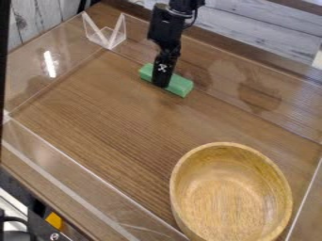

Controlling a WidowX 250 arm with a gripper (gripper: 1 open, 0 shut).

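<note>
A green rectangular block (176, 87) lies on the wooden table toward the back middle. The black gripper (164, 73) reaches down from the top onto the block, its fingers over the block's left and middle part, open. Whether the fingers touch the block is hard to tell.
A round wooden bowl (231, 193) stands at the front right. A clear plastic V-shaped piece (105, 30) is at the back left. The table's left and front-left edge is visible, with open table (113, 122) in the middle and left.
</note>
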